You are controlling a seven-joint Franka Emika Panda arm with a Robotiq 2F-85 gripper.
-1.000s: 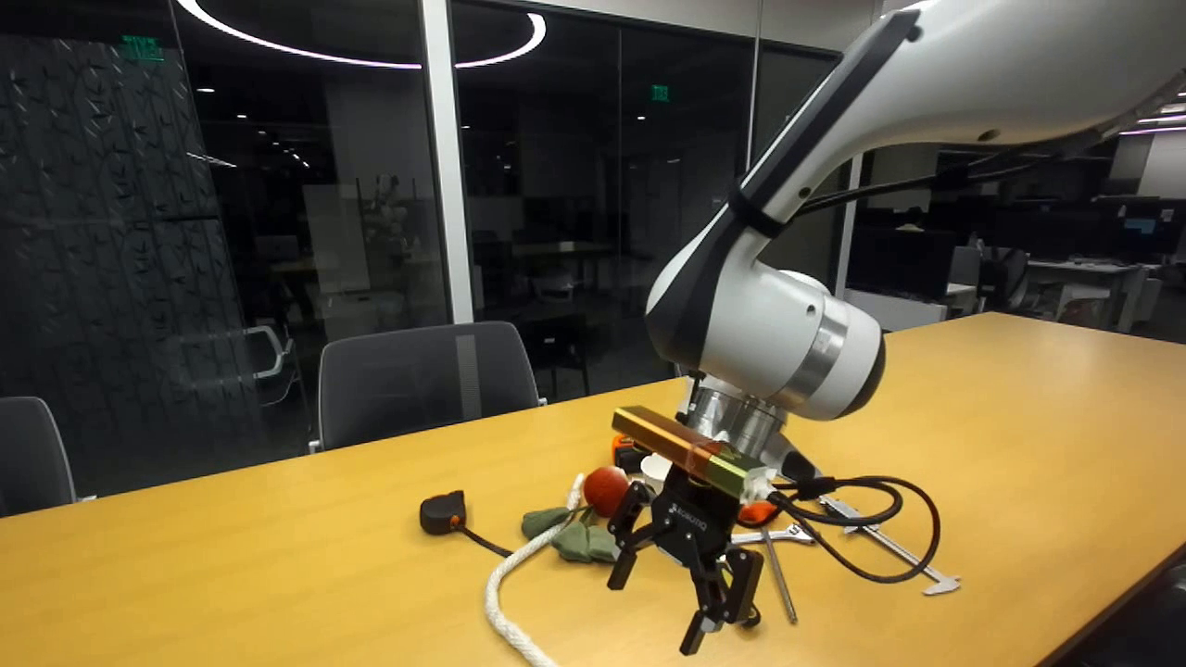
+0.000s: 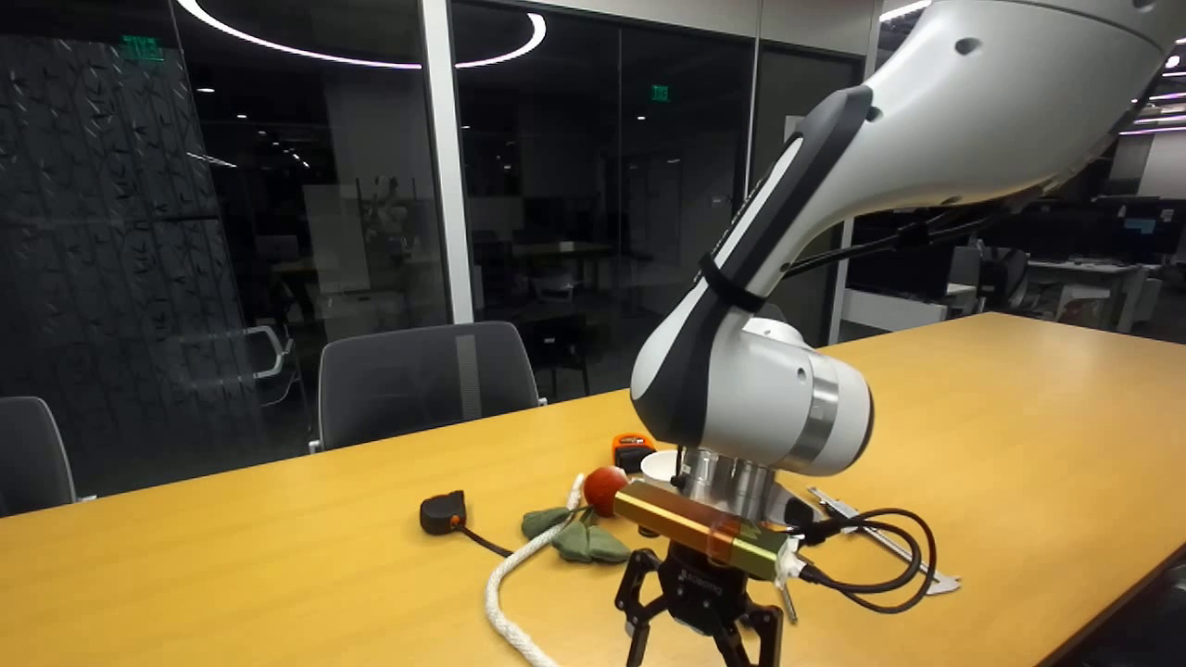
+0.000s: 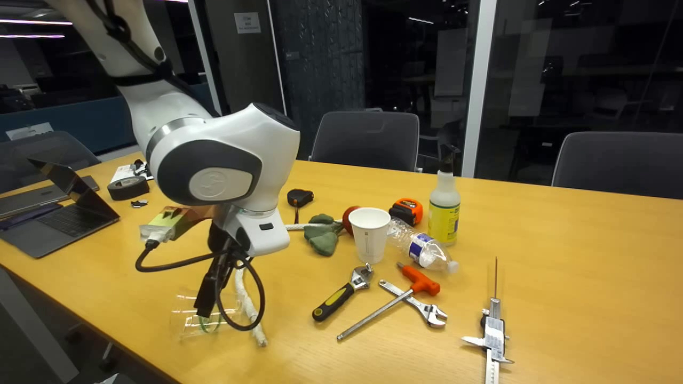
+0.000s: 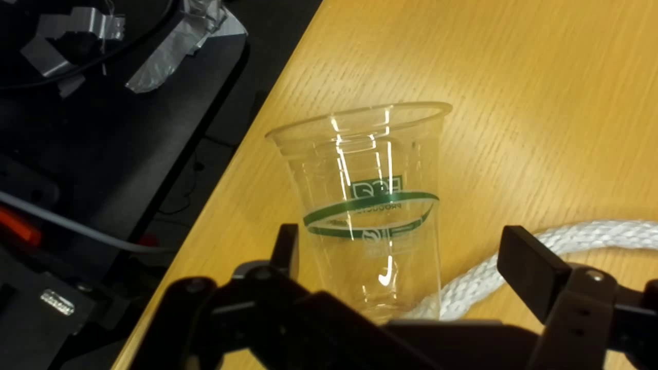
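Note:
A clear plastic cup (image 4: 370, 246) with a green band lies in the wrist view between the two fingers of my gripper. Its wide rim points away from the palm. Bare space shows between the cup and the right finger; the left finger (image 4: 287, 253) is closer to its side. In exterior view 2 the same cup (image 3: 189, 317) is faint on the table near the front edge, with my gripper (image 3: 203, 307) down at it. Exterior view 1 shows the gripper (image 2: 702, 656) spread open, its tips at the bottom border.
White rope (image 4: 481, 283) runs beside and behind the cup. The table edge (image 4: 247, 148) is close on the left. A paper cup (image 3: 369, 237), plastic bottle (image 3: 422, 246), spray bottle (image 3: 444, 211), wrenches (image 3: 342, 294) and caliper (image 3: 493, 336) lie farther off.
The arm has come down, and the gripper has dropped and turned more upright in exterior view 1. Its fingers remain apart. The rope and the tape measure have stayed put.

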